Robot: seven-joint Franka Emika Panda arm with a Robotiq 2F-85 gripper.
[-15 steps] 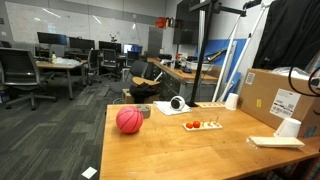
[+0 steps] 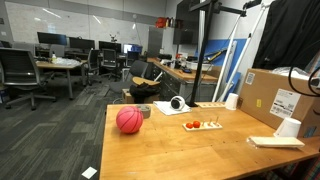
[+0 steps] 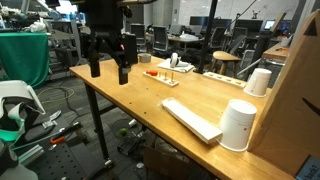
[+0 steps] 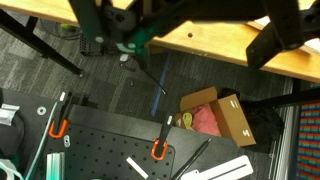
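My gripper, dark and pointing down, hangs at the left of exterior view 2, near the table's edge. Its two fingers stand apart with nothing between them. The wrist view also shows the gripper open, above the table edge and the floor beyond. On the wooden table are a pink ball, a pale holder with red round pieces, a long white block and a white cup. The gripper is not visible in exterior view 1.
Another white cup stands farther back. A large cardboard box stands at the table's right side. Below the edge are an open carton on the floor and a dark perforated surface with tools. The table's middle and front are mostly clear.
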